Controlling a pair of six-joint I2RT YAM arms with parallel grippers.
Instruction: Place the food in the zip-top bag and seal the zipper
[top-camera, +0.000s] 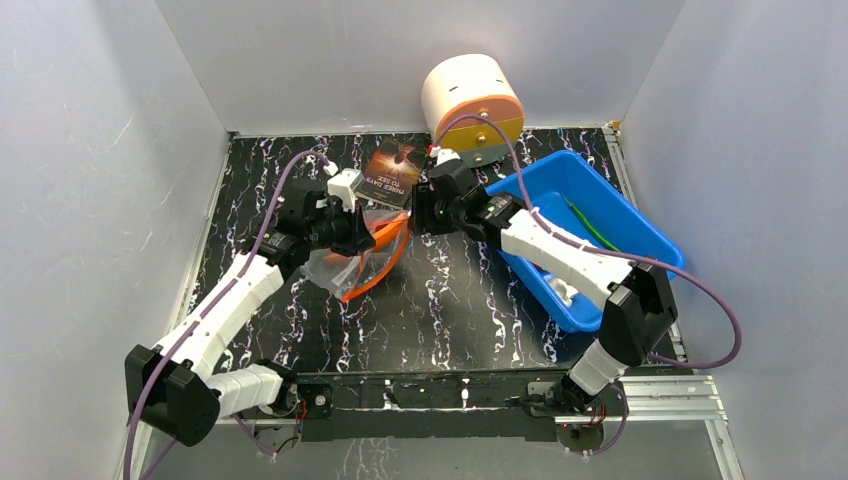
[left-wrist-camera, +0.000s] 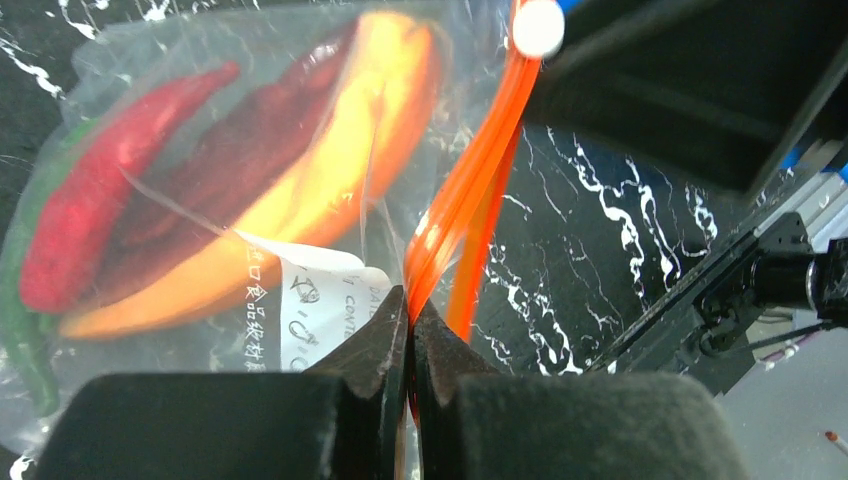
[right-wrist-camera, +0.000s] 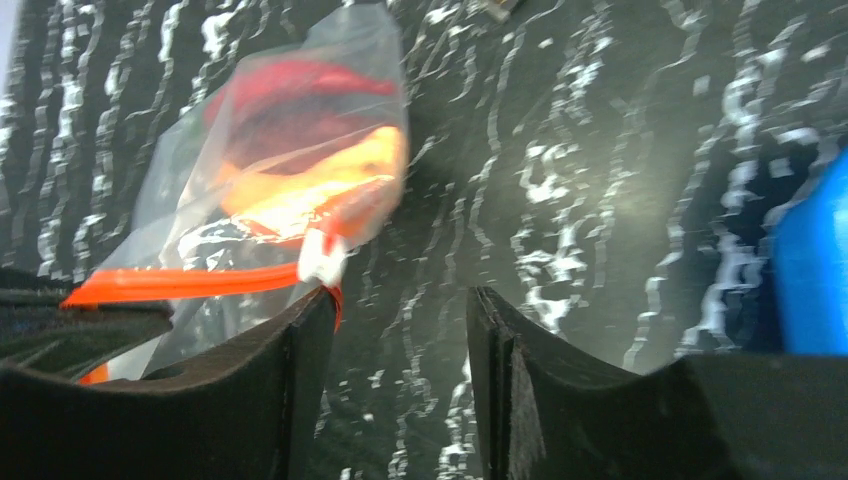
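The clear zip bag (top-camera: 340, 270) with orange zipper holds a red pepper (left-wrist-camera: 130, 150), a yellow food (left-wrist-camera: 330, 170), a dark red food and a green one, seen through the plastic. My left gripper is shut on the bag's zipper edge, with the orange strip (left-wrist-camera: 460, 200) rising from its fingertips to a white slider (left-wrist-camera: 538, 25). My right gripper is open beside the slider end of the bag; the white slider (right-wrist-camera: 320, 258) shows just beyond its left finger.
A blue bin (top-camera: 630, 240) with a green item and a white item stands at the right. A book (top-camera: 390, 170) and a drawer cabinet (top-camera: 470, 90) are behind the bag. The table (top-camera: 440, 320) is clear at front centre.
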